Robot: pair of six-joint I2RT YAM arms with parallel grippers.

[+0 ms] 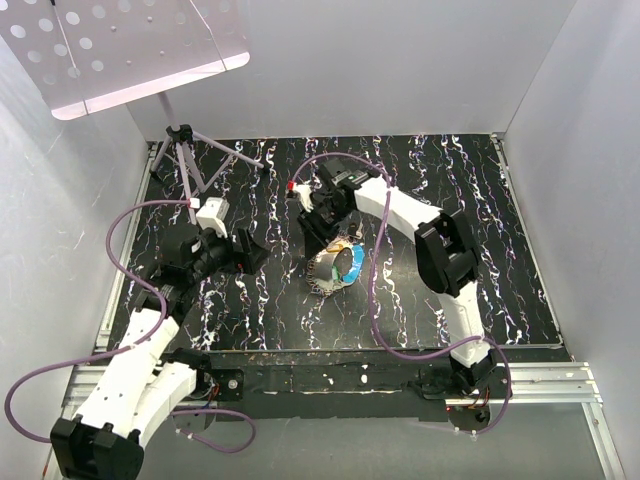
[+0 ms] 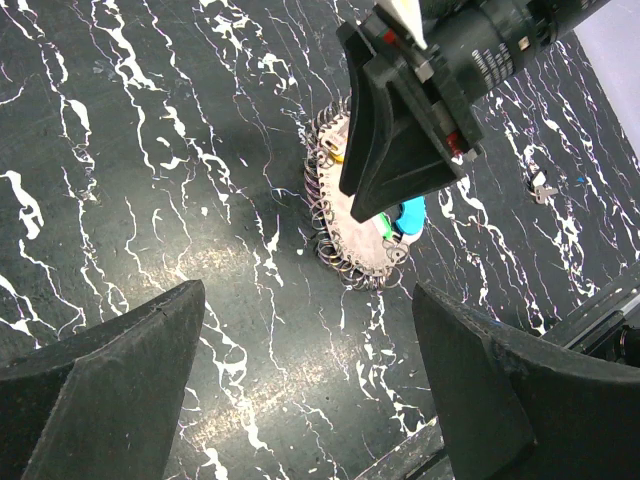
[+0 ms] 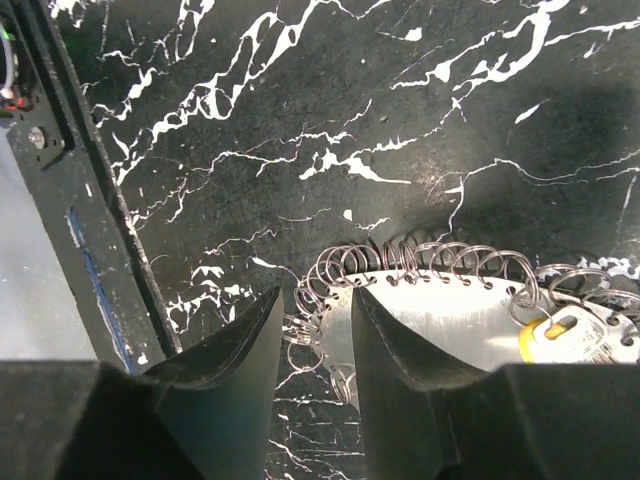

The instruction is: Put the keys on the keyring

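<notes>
A pale metal plate edged with several wire rings lies on the dark marbled table; I cannot tell which ring is the keyring. A yellow-tagged key rests on the plate in the right wrist view. Blue and green pieces show by its inner edge. Over the plate hangs my right gripper, its fingers partly apart. The plate's corner and rings appear beyond that gap, with nothing seen held. Left of the plate, my left gripper is wide open and empty.
A small light object lies on the table to the right of the plate. At the back left stands a grey stand. Purple cables loop along both arms. Table to the plate's front left is bare.
</notes>
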